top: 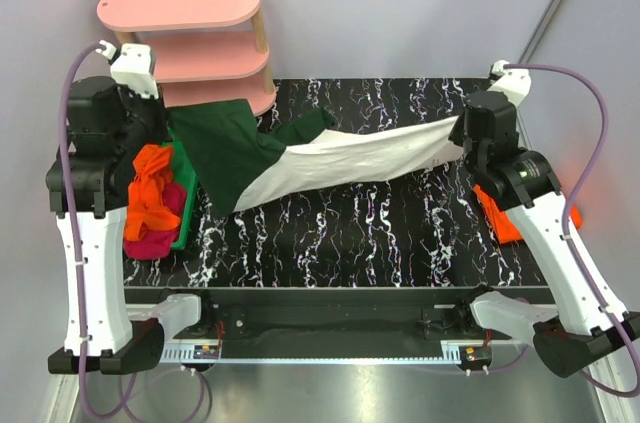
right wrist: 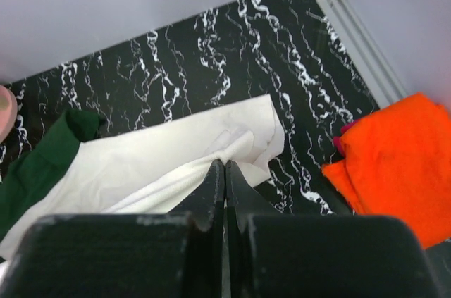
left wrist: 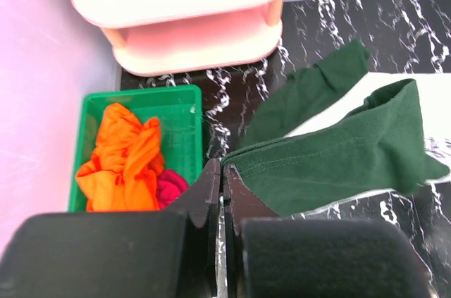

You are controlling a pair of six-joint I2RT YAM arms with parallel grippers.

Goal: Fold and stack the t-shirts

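A white t shirt point(top: 350, 158) with dark green sleeves is stretched between my two grippers, its near side raised off the table and its print out of sight. My left gripper is shut on the edge of a green sleeve point(left wrist: 331, 160), above the green bin. On the right, my gripper is shut on a bunched white corner of the hem point(right wrist: 236, 153). The far side of the shirt, with the other green sleeve point(top: 303, 127), still rests on the table.
A green bin point(left wrist: 184, 101) with orange and dark red cloth point(left wrist: 123, 157) stands at the left, below a pink shelf point(top: 200, 55). Folded orange cloth point(right wrist: 398, 160) lies at the right. The front of the marbled table point(top: 350, 253) is bare.
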